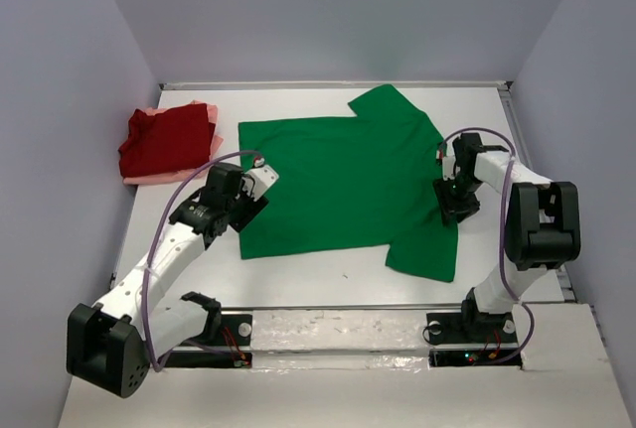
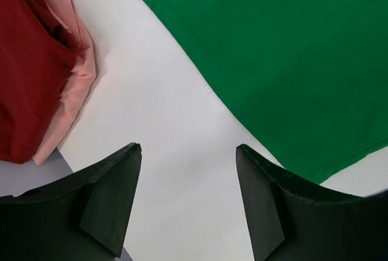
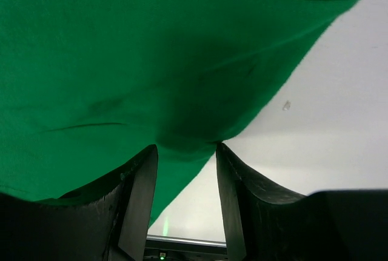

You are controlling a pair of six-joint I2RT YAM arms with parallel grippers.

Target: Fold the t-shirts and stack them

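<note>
A green T-shirt [image 1: 338, 180] lies spread flat on the white table, sleeves to the right, one pointing back and one toward the front. My left gripper [image 1: 248, 212] stands open over its left part; the left wrist view shows empty space between the fingers. My right gripper [image 1: 447, 212] is low at the shirt's right side near the front sleeve, its fingertips [image 3: 221, 152] part open at the cloth's edge. A folded red shirt [image 1: 164, 140] rests on a pink folded one [image 1: 169, 178] at the back left.
Bare white table [image 1: 298, 284] shows along the front and right of the green shirt. Walls close in at the left, back and right, with the red and pink pile near the left wall.
</note>
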